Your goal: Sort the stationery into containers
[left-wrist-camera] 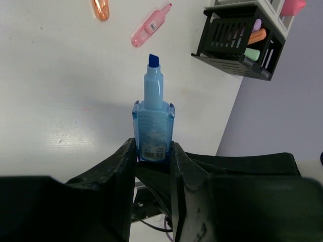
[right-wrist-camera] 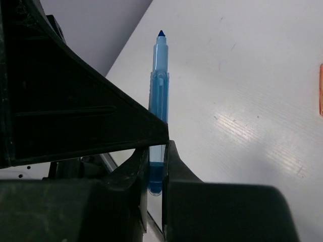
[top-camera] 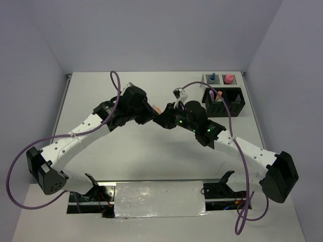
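Note:
My left gripper (top-camera: 149, 115) is shut on a light blue marker (left-wrist-camera: 154, 121), dark tip up in the left wrist view. My right gripper (top-camera: 162, 119) meets it above the middle of the table; in the right wrist view its fingers surround the same marker (right-wrist-camera: 159, 93), though whether they grip it is unclear. An orange marker (left-wrist-camera: 100, 9) and a pink marker (left-wrist-camera: 150, 25) lie on the table. A black container (top-camera: 234, 108) holds purple, orange and green pieces; a white container (top-camera: 207, 79) behind it holds blue and pink items.
The white table (top-camera: 96, 91) is clear on the left and at the front. Both containers stand at the back right, near the table's edge beside the grey wall.

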